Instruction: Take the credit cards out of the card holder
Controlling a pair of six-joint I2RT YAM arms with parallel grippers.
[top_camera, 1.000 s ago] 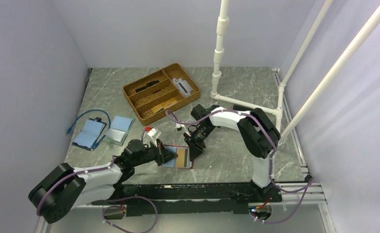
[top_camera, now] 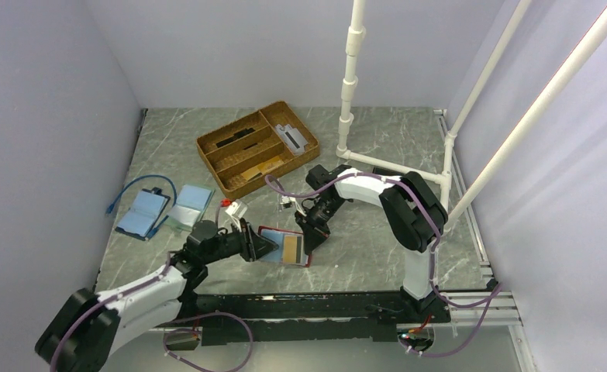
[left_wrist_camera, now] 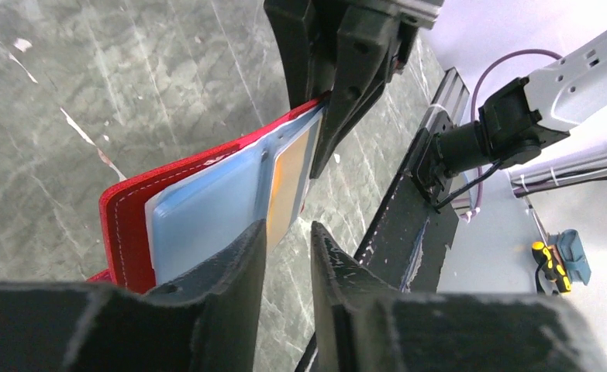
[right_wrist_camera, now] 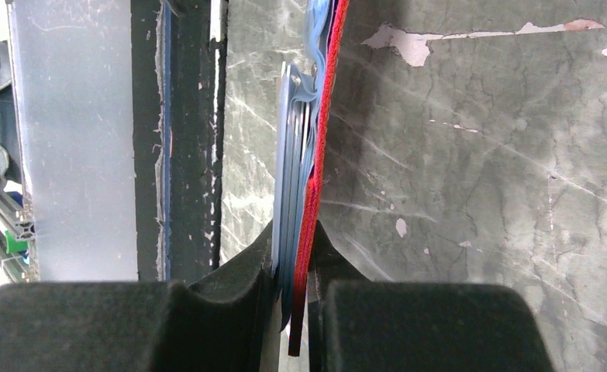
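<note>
A red card holder (top_camera: 283,246) with light-blue sleeves and a tan card (left_wrist_camera: 286,186) lies between my grippers over the table's front part. My right gripper is shut on its right end; in the right wrist view the stacked sleeves and red cover show edge-on between the fingers. My left gripper is at the holder's left end, fingers parted, with nothing clearly between them in the left wrist view.
A wooden compartment box (top_camera: 238,163) with cards stands at the back. Two blue-sleeved holders (top_camera: 141,213) and a blue cord lie at the left. White pipes (top_camera: 393,166) stand at the back right.
My left gripper has drawn back slightly to the left from the card holder since a second ago. The right gripper has hardly moved.
</note>
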